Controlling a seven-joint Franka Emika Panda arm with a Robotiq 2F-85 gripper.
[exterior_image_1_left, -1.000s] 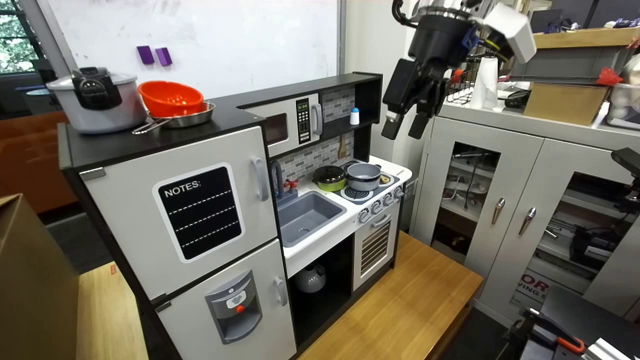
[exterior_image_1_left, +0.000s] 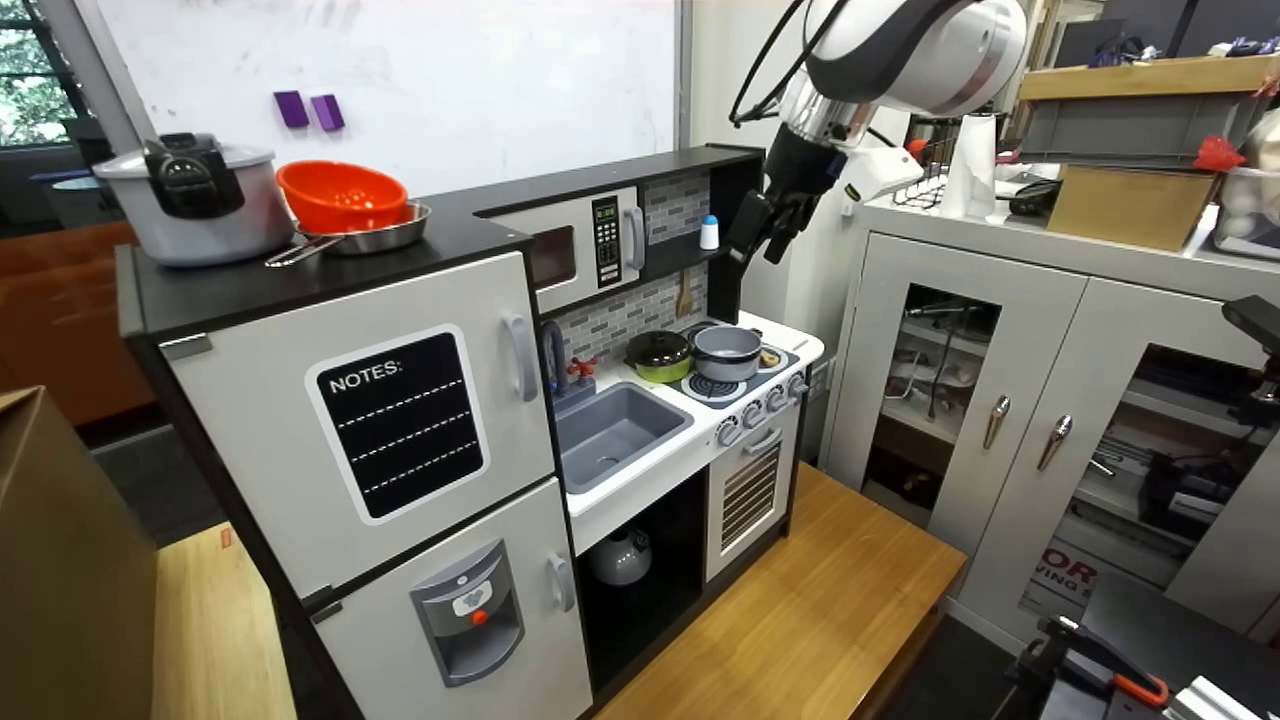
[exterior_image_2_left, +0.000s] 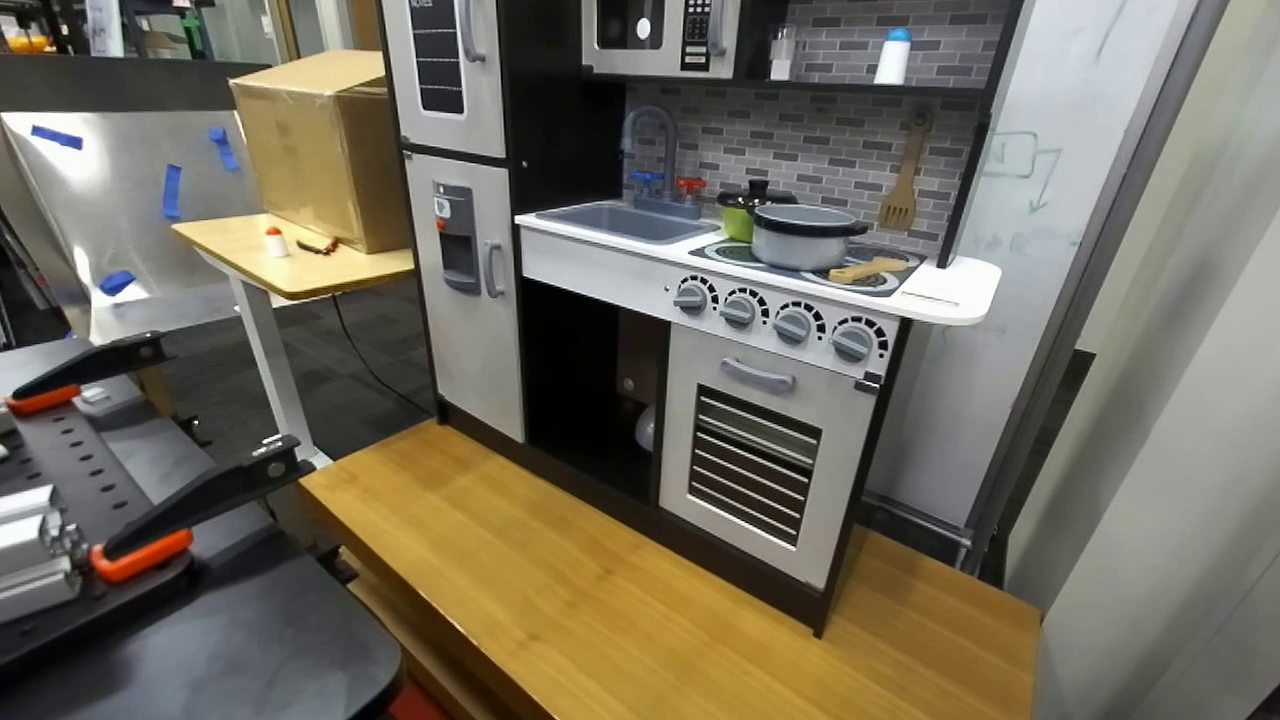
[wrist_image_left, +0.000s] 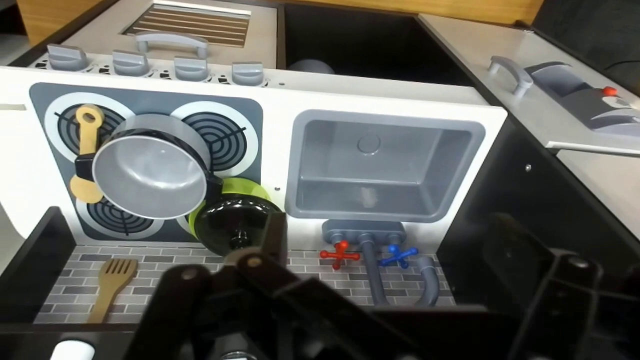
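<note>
In exterior view 1 my gripper (exterior_image_1_left: 758, 250) hangs high near the right end of the toy kitchen, pointing downward. Its fingers are open and nothing shows between them. The wrist view has its dark fingers (wrist_image_left: 274, 237) spread wide, with the sink and faucet seen beyond the gap. On the stove sits an uncovered grey pot (wrist_image_left: 150, 174), and a green pot (exterior_image_2_left: 735, 223) with a black lid (wrist_image_left: 234, 222) stands beside it. A wooden spoon (wrist_image_left: 89, 141) lies next to the grey pot, partly behind its handle. The sink (wrist_image_left: 366, 162) looks empty.
A white bottle with a blue cap (exterior_image_2_left: 893, 58) stands on the shelf below the top. From the tiled wall hangs a wooden spatula (exterior_image_2_left: 902, 180). An orange colander (exterior_image_1_left: 344, 196) and a large grey pot (exterior_image_1_left: 198, 206) rest on top of the kitchen. The wooden platform (exterior_image_2_left: 540, 576) in front is clear.
In exterior view 1 the arm has swung left and my gripper has turned, now overlapping the kitchen's upper right corner. Pots, bottle and sink have stayed where they were.
</note>
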